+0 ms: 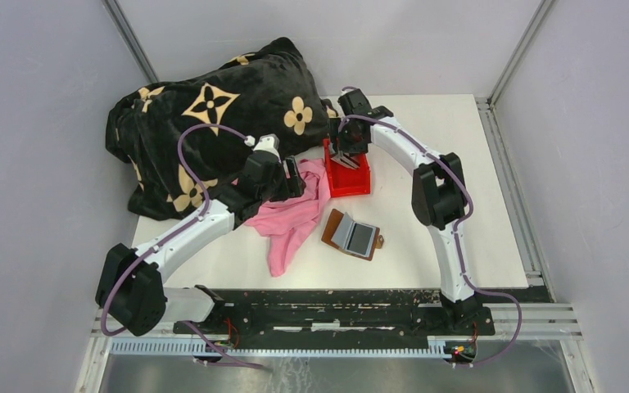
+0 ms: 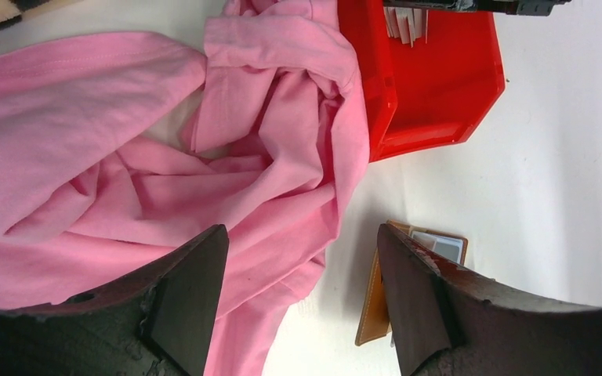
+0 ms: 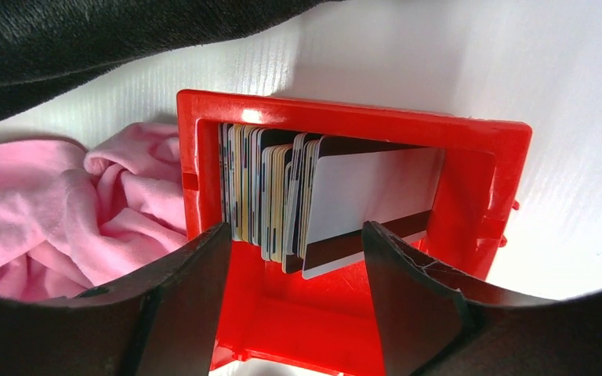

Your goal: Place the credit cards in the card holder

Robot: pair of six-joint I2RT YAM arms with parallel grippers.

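A red box (image 3: 353, 117) holds a row of credit cards (image 3: 274, 196), with a white card (image 3: 372, 188) leaning at the row's right end. My right gripper hangs over the cards, open, nothing gripped between its fingers. The card holder (image 1: 352, 237), brown and grey, lies open on the table below the box in the top view. My left gripper is open and empty above the pink cloth (image 2: 266, 180), left of the holder.
A black patterned cushion (image 1: 196, 139) fills the back left, beside the box. The white table (image 1: 467, 180) is clear to the right of the right arm and at the front left.
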